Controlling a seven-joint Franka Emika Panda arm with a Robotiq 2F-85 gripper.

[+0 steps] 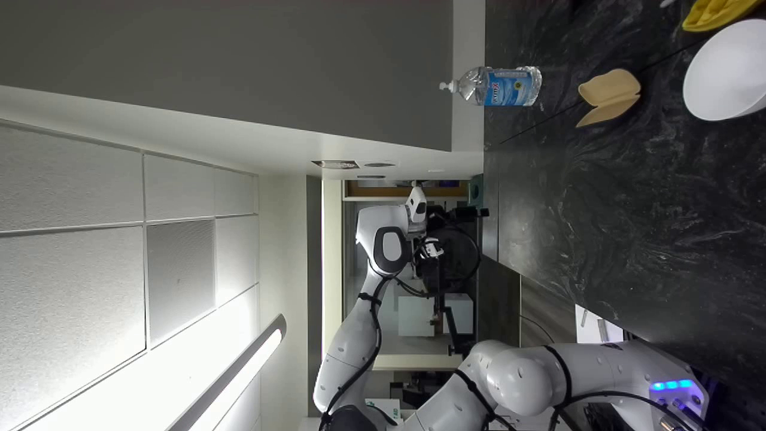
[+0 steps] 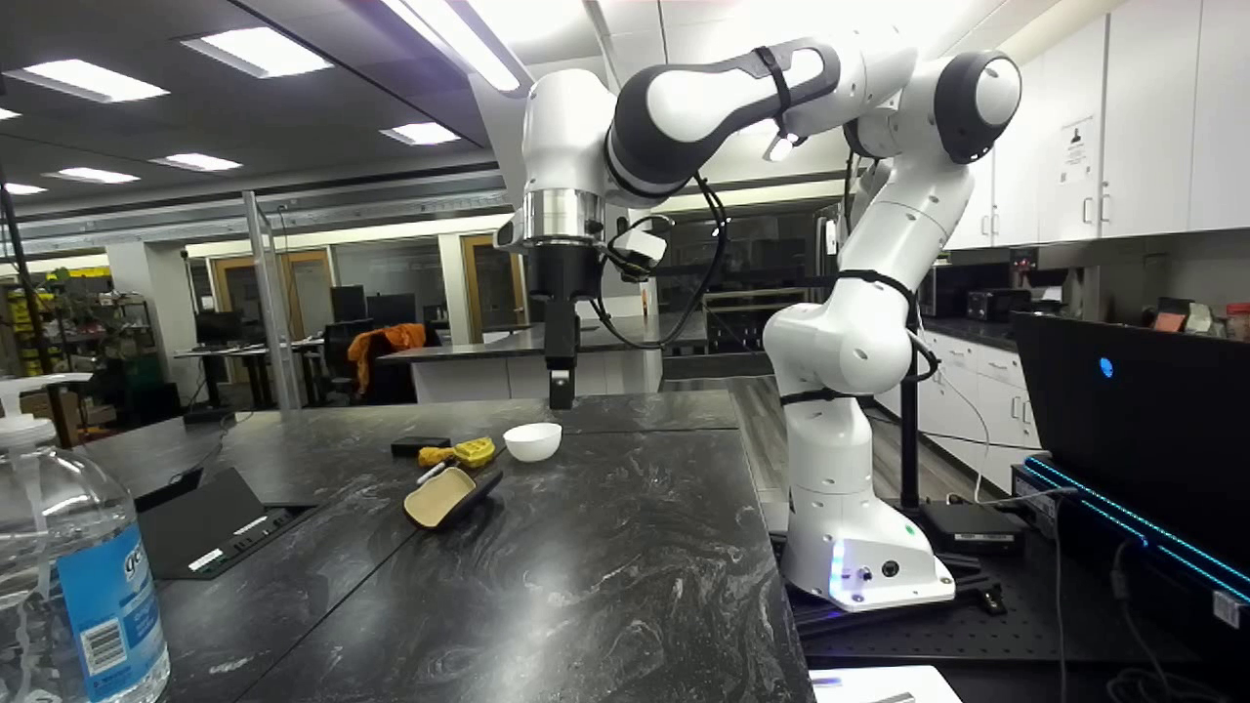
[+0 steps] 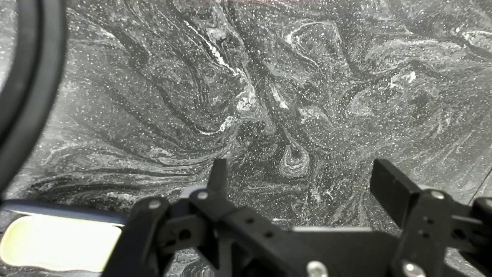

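Observation:
My gripper is open in the wrist view, its black fingers (image 3: 218, 177) wide apart over bare dark marbled table. Nothing is between them. In exterior view 2 the gripper (image 2: 562, 392) points down, well above the tabletop. A hinged case with a tan lining (image 2: 437, 499) lies open on the table; the wrist view catches part of this case (image 3: 60, 242) at lower left. A white bowl (image 2: 533, 441) stands near it, beside a yellow object (image 2: 474, 452). Exterior view 1 is turned sideways and shows the same bowl (image 1: 729, 72) and case (image 1: 610, 97).
A clear pump bottle with a blue label (image 2: 111, 609) stands at the left front of exterior view 2. Behind it are a dark folding tablet or keyboard (image 2: 205, 521) and a small black box (image 2: 419, 446). Much of the tabletop (image 2: 621, 562) near the arm's base is free.

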